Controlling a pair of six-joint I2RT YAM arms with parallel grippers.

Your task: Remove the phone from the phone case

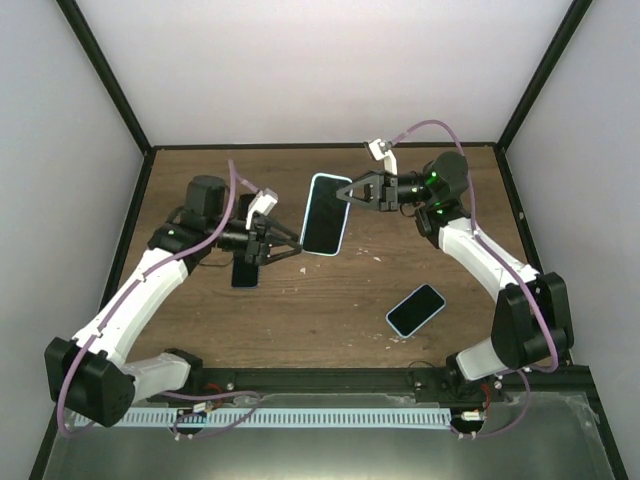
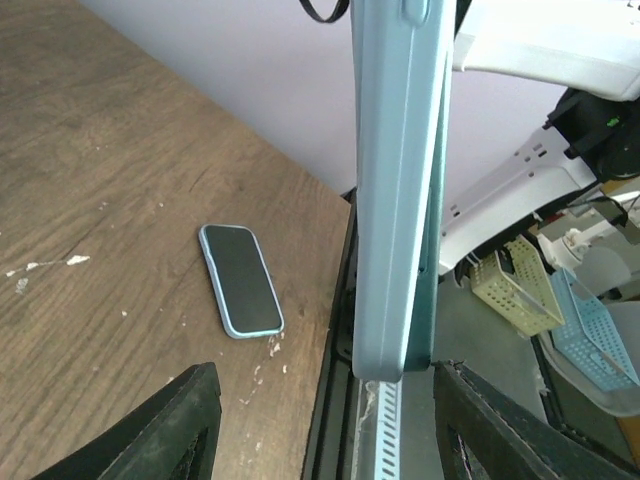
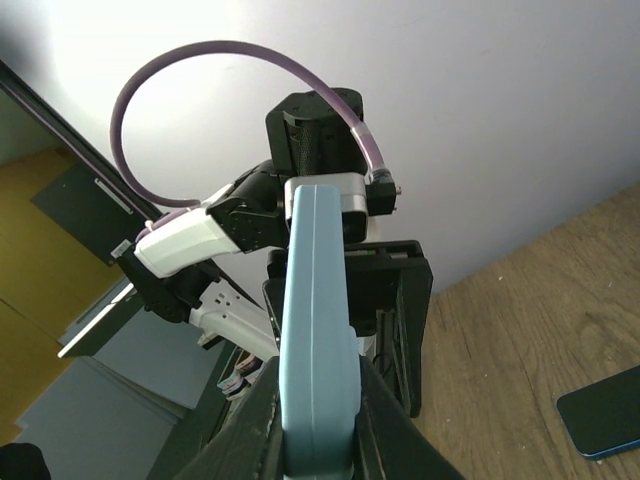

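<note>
A phone in a light-blue case hangs above the table, its dark screen facing the top camera. My right gripper is shut on the case's right long edge; in the right wrist view the pale case stands edge-on between the fingers. On its other side, my left gripper is part open beside the lower left edge of the case. In the left wrist view the end of the case stands beyond the gap between the left fingertips, closer to the right-hand one. Nothing is clearly held there.
Another blue-edged phone lies on the table at the front right. A dark phone lies at the left, partly under my left arm. The wooden table's front middle is clear.
</note>
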